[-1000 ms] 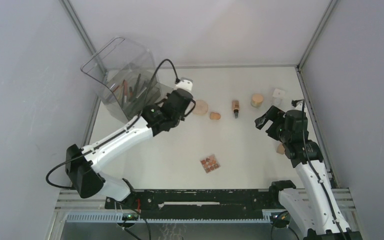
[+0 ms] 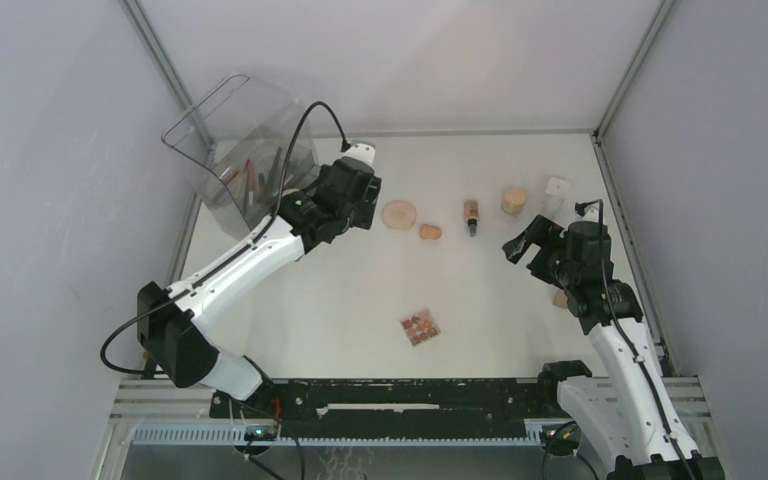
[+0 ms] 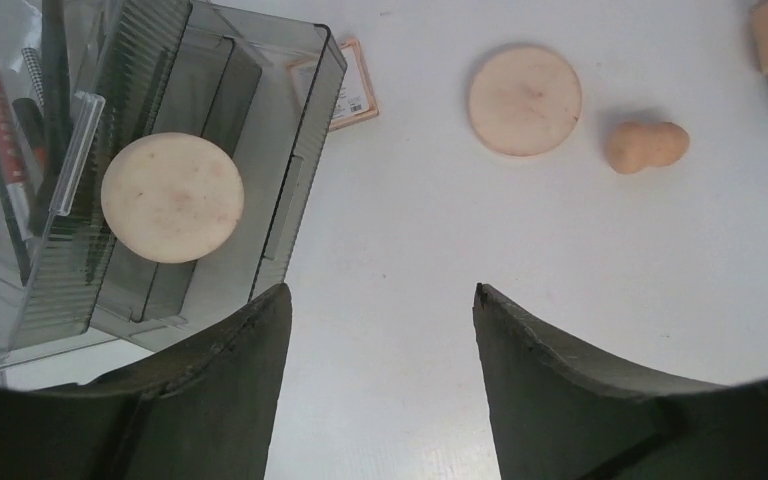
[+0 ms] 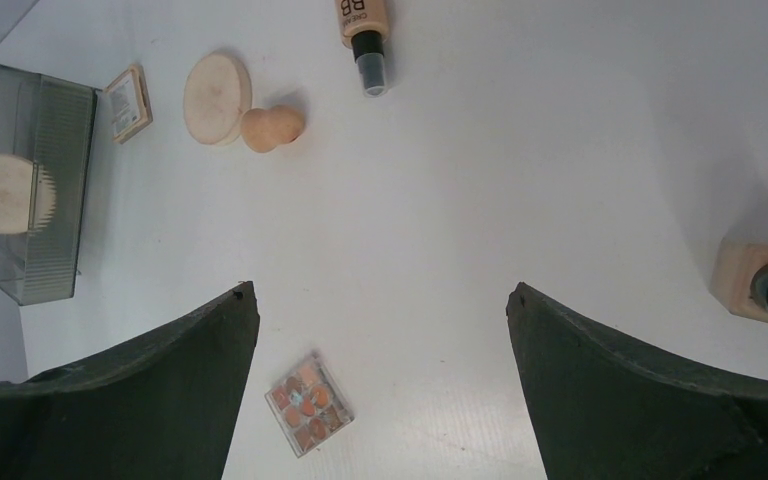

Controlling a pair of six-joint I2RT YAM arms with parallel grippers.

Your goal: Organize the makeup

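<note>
The clear organizer [image 2: 235, 150] at back left holds pens and brushes, and a round beige disc [image 3: 172, 197] lies in its front compartment. My left gripper hangs open and empty beside it. On the table lie another beige disc [image 2: 399, 214], a small sponge [image 2: 430, 232], a BB tube [image 2: 471, 213], a small flat boxed item [image 3: 358, 95] by the organizer, and an eyeshadow palette [image 2: 419, 327] nearer the front. My right gripper is open and empty over the right side, near a bottle with a dark top [image 4: 760, 282].
A round jar [image 2: 514, 198] and a white-capped container [image 2: 556, 192] stand at back right. The table's middle is clear, as is the area left of the palette. Walls bound both sides and the back.
My left arm moved slightly toward the back. My right gripper shifted slightly leftward.
</note>
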